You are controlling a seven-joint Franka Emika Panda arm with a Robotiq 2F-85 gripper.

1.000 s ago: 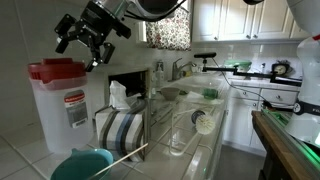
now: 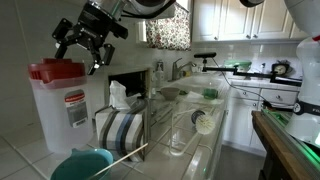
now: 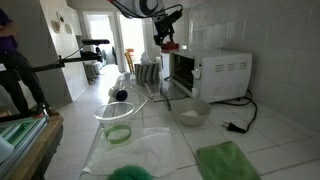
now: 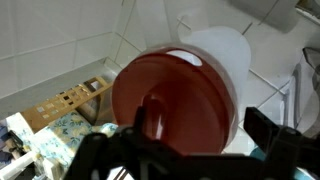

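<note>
A white canister with a red lid (image 2: 57, 71) stands at the left of the counter; its pale body (image 2: 66, 115) carries a label. Just above that lid hangs my gripper (image 2: 77, 60), open, its fingers spread and nothing held between them. From the wrist, the round red lid (image 4: 170, 100) fills the middle of the picture, with the dark fingers (image 4: 262, 132) reaching in from the lower edge on both sides. Exterior view 2 has the gripper (image 3: 166, 37) far off over a small red patch of the lid (image 3: 169, 47), the canister's body mostly hidden behind the toaster oven.
Close beside the canister are a striped holder (image 2: 122, 132) with white paper in it and a teal bowl (image 2: 84, 164). A white toaster oven (image 3: 222, 78), a pale bowl (image 3: 190, 113) and a green cloth (image 3: 226, 162) lie further along the counter. Tiled wall stands behind.
The gripper stays open above the red lid, with at most a slight shift of the arm. The canister and the things around it have not moved.
</note>
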